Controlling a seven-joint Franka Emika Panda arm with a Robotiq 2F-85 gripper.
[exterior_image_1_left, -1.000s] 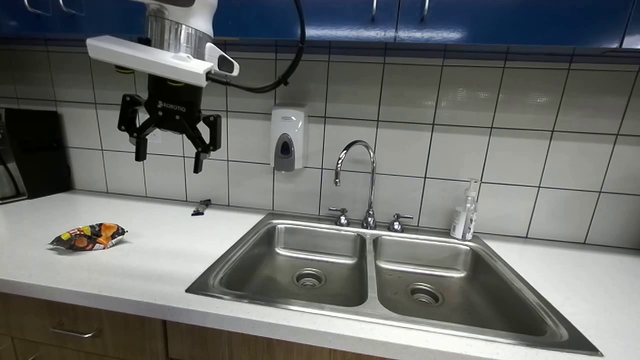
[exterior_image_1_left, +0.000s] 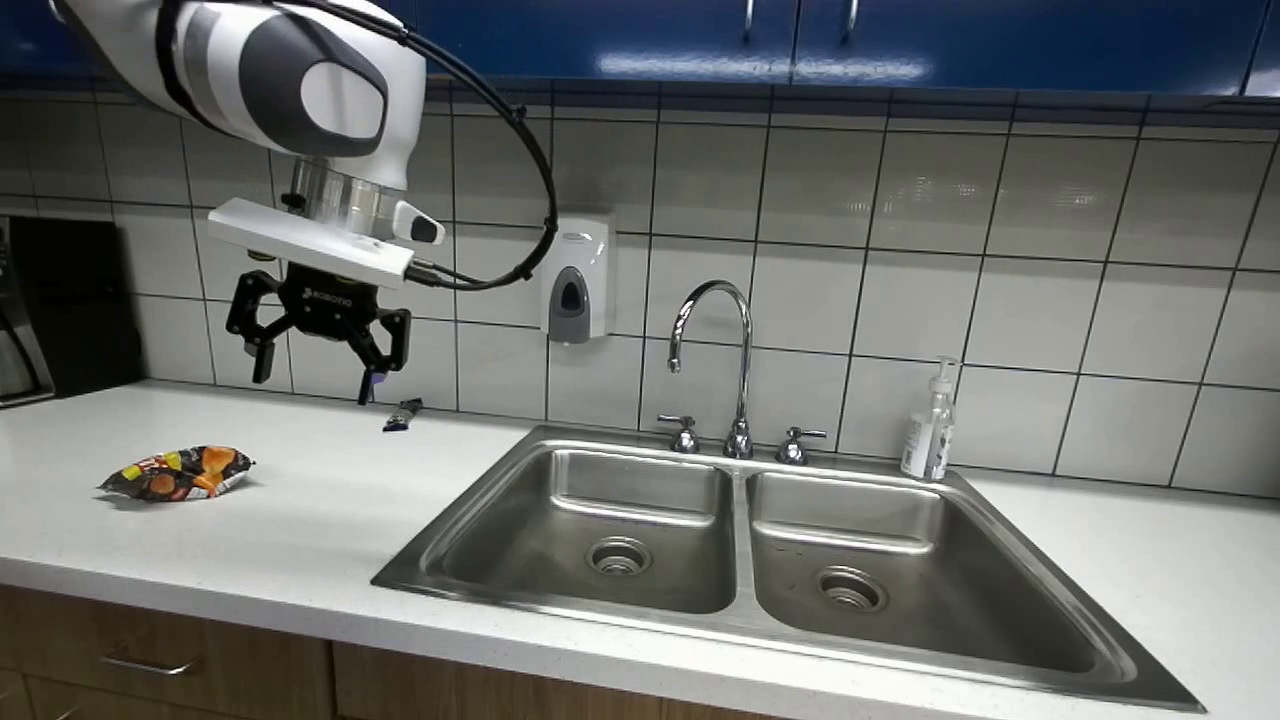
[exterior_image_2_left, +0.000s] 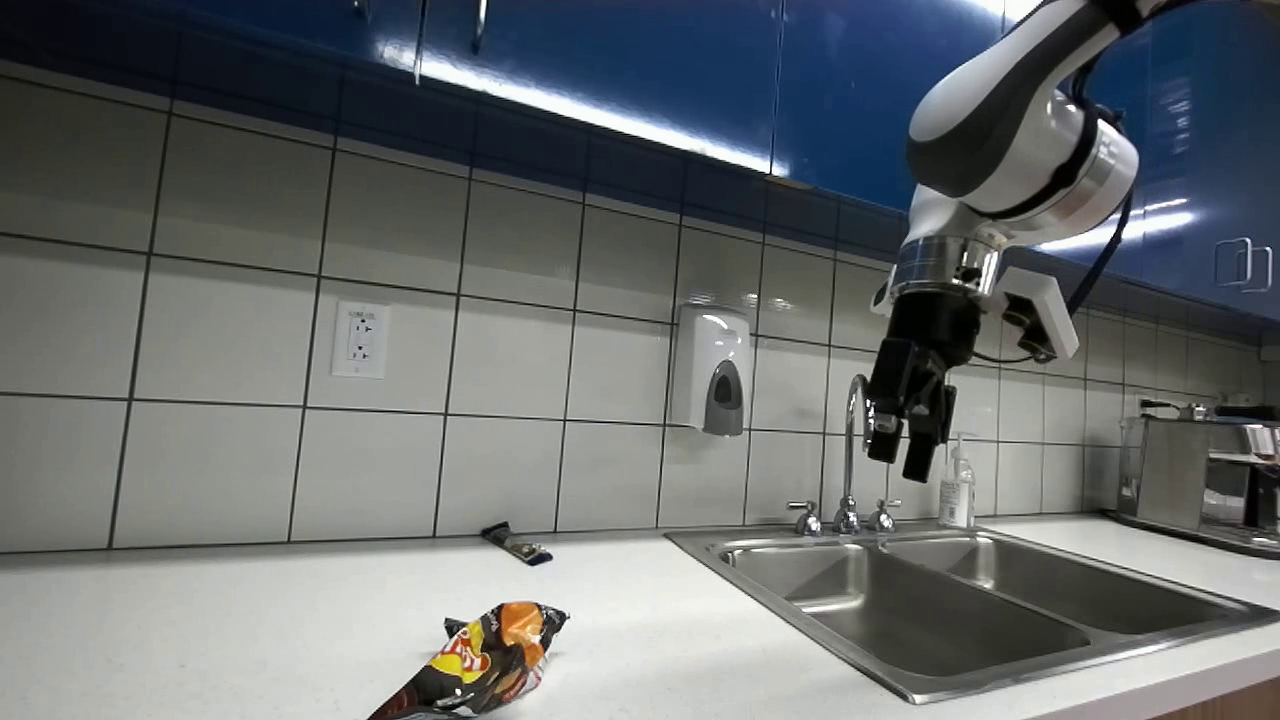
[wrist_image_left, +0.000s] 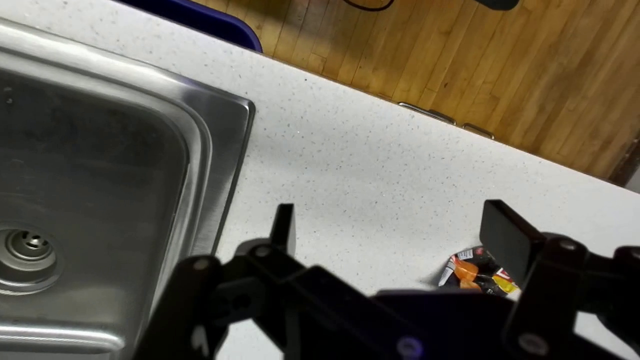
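My gripper (exterior_image_1_left: 314, 386) hangs in the air above the counter, left of the sink in exterior view 1, its fingers spread with nothing between them. On the white counter lies a crumpled snack bag (exterior_image_1_left: 180, 474), black with orange, yellow and red print. The wrist view shows that bag (wrist_image_left: 471, 270) partly covered by the right-hand finger. A small dark wrapper (exterior_image_1_left: 403, 415) rests near the tiled wall; exterior view 2 shows this wrapper (exterior_image_2_left: 517, 544) behind the bag.
The double steel sink (exterior_image_1_left: 741, 600) with its tall faucet (exterior_image_1_left: 744, 360) takes up the right side. A soap bottle (exterior_image_1_left: 930, 426) stands behind it, and a dispenser (exterior_image_1_left: 579, 278) is fixed to the wall. Bare counter surrounds the bag.
The gripper has come down toward the counter and shifted slightly left in exterior view 1, still open. The bag and the wrapper have not moved.
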